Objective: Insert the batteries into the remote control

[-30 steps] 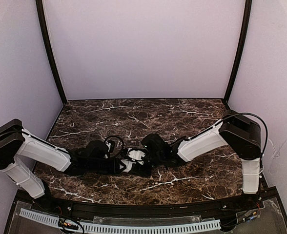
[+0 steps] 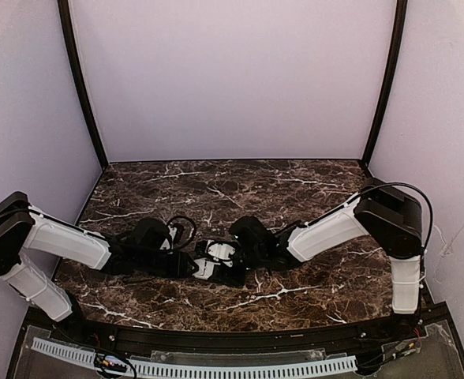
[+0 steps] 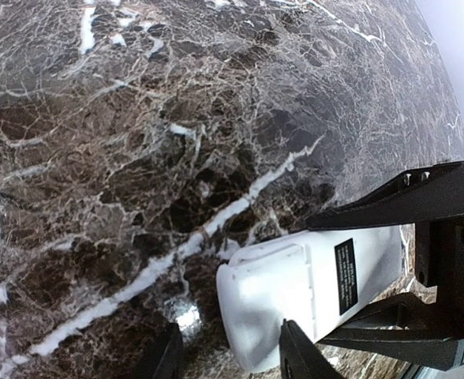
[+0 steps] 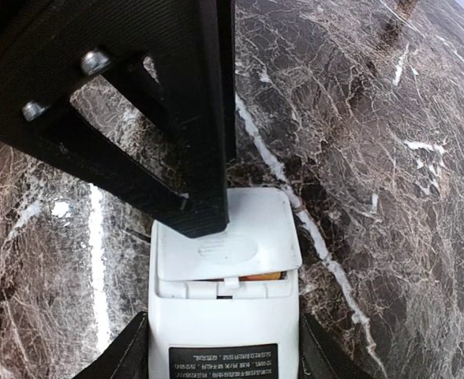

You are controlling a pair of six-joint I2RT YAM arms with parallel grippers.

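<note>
The white remote [image 4: 224, 322] is held in my right gripper, whose fingers grip its sides. Its battery cover [image 4: 240, 245] sits slightly raised, with a sliver of orange battery [image 4: 261, 276] showing below it. My left gripper is over the remote's cover end, fingers apart; in the right wrist view one of its black fingertips rests on or just over the cover. In the top view both grippers [image 2: 204, 268] meet at the front middle of the table, largely hiding the remote.
The dark marble table [image 2: 232, 189] is clear behind and to either side of the arms. Pale walls surround it on the back and sides, with a metal rail along the front edge.
The left arm has moved slightly to the left over the last second. The right arm looks unchanged.
</note>
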